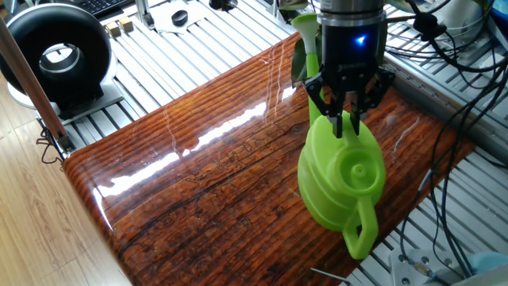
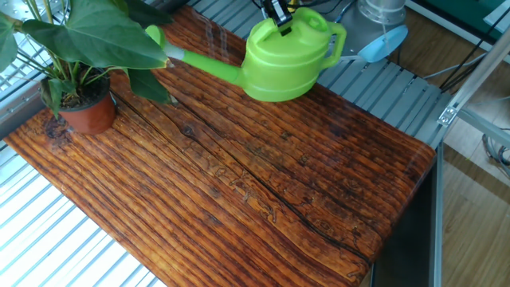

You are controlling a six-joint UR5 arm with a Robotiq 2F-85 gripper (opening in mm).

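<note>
A bright green watering can (image 1: 341, 179) is at the right of the wooden board in exterior view 1. Its long spout points away toward the potted plant (image 2: 89, 118), and its rear handle faces the near side. My gripper (image 1: 346, 129) is shut on the can's upper front part, between the spout and the round lid. In exterior view 2 the can (image 2: 280, 68) appears at the top, its spout tip beside the plant's leaves. Whether its base touches the board cannot be told. The arm hides most of the plant in exterior view 1.
The glossy wooden board (image 1: 198, 199) is clear to the left and front. Black cables (image 1: 444, 171) hang at the right. A black ring-shaped object (image 1: 59, 56) stands far left, beyond the board. My arm's grey metal base (image 2: 382, 16) is behind the can in exterior view 2.
</note>
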